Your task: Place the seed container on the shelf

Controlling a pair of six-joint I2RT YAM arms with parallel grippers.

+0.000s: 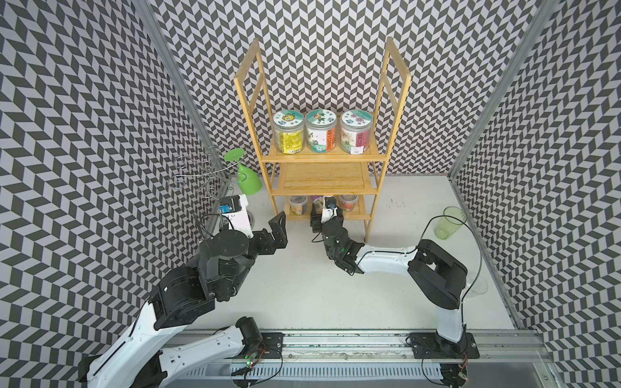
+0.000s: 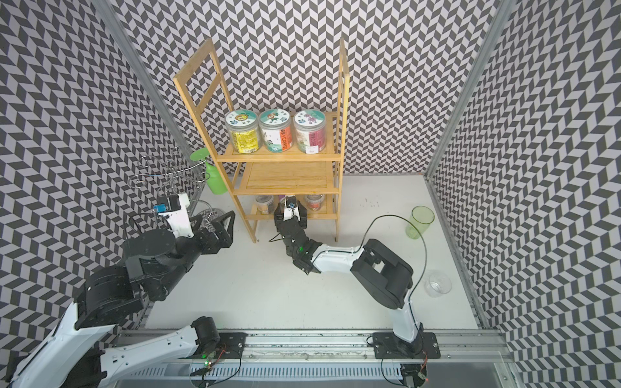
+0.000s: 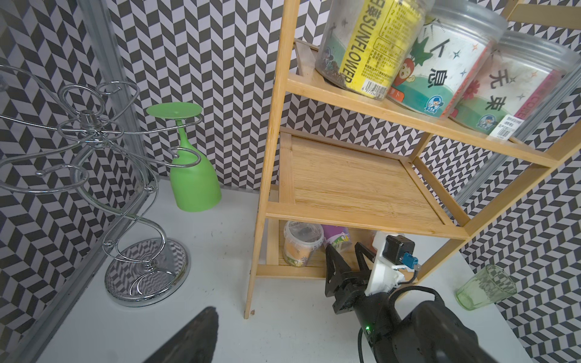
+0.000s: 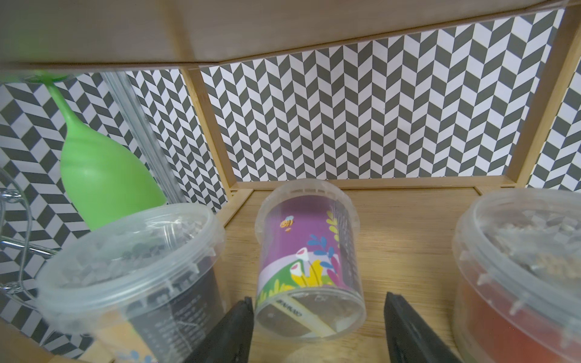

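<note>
A purple seed container lies on its side on the bottom shelf, its base toward my right wrist camera, between two upright tubs, a left one and a right one. My right gripper is at that shelf, fingers apart on either side of the purple container's near end; whether they touch it I cannot tell. My left gripper is raised left of the shelf unit, open, with nothing seen between its fingers.
The middle shelf is empty; three jars fill the top one. A wire rack and green goblet stand left. A green glass and clear cup are right. The front table is mostly clear.
</note>
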